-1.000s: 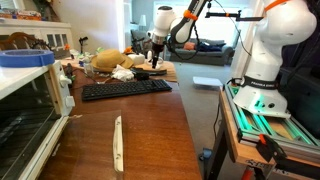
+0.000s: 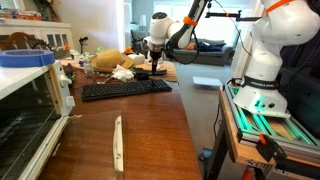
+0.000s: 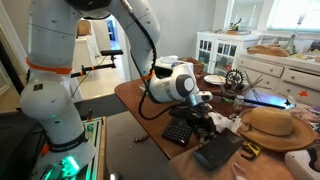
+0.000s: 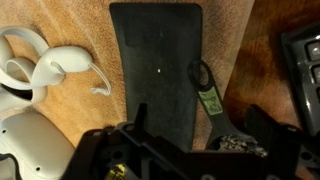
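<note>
My gripper is open and points down, its two fingers wide apart with nothing held between them. Below it in the wrist view lies a flat black board. A black brush-like tool with a green label on its handle lies along the board's right edge, and its wide end falls between my fingertips. From the side, the gripper is low over the table beside the dark board. How far the fingertips are from the tool is hard to judge.
A black keyboard lies close beside the gripper. White controller-like items are at the board's other side. A brown hat rests farther along the table. A pale strip lies over the near part of the wooden top, away from the clutter.
Over the last second the arm has lowered, bringing my gripper closer to the tabletop. The objects on the table look unmoved.
</note>
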